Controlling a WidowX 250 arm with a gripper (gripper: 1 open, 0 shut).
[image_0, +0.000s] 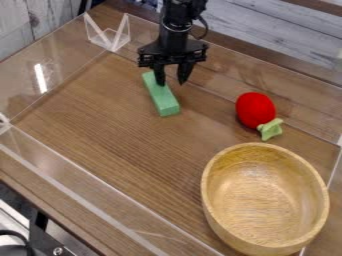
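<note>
A black robot gripper (170, 66) hangs at the top centre, its fingers low over the upper end of a green block (162, 96) lying on the wooden table (107, 150). Whether the fingers touch the block, and how far apart they stand, is hard to tell at this size.
A red round object (255, 109) with a light green piece (270, 129) beside it lies to the right. A large yellow bowl (265, 198) fills the lower right. The table's left and lower middle are clear.
</note>
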